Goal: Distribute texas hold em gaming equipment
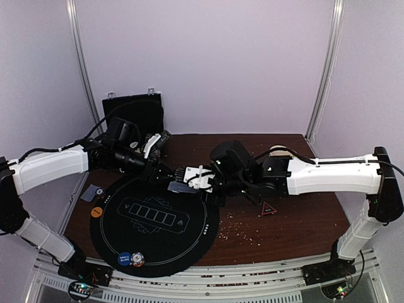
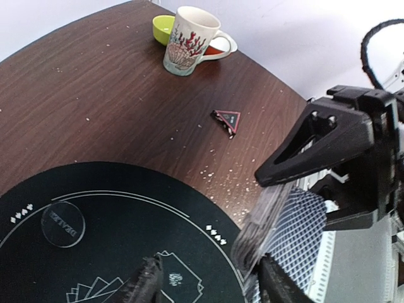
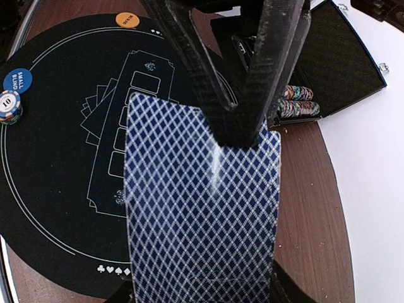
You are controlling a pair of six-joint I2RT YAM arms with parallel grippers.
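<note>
My right gripper is shut on a deck of cards (image 3: 202, 202) with a blue-and-white checked back, held above the mat. The deck's layered edge shows in the left wrist view, where my left gripper is part open, with mat visible between its fingers. One left finger (image 2: 274, 281) is close against the deck's end; whether it touches a card cannot be told. On the black poker mat (image 1: 126, 233) lie a clear dealer disc (image 2: 63, 224), a blue small blind disc (image 1: 124, 259), an orange disc (image 1: 96, 212) and a poker chip stack (image 3: 9, 107).
An open black case (image 1: 134, 113) with chip rows (image 3: 298, 108) stands at the back left. Blue cards (image 1: 90, 193) lie left of the mat. A mug (image 2: 189, 41), a green bowl (image 2: 163, 28) and a small triangular item (image 1: 268, 209) occupy the table's right side.
</note>
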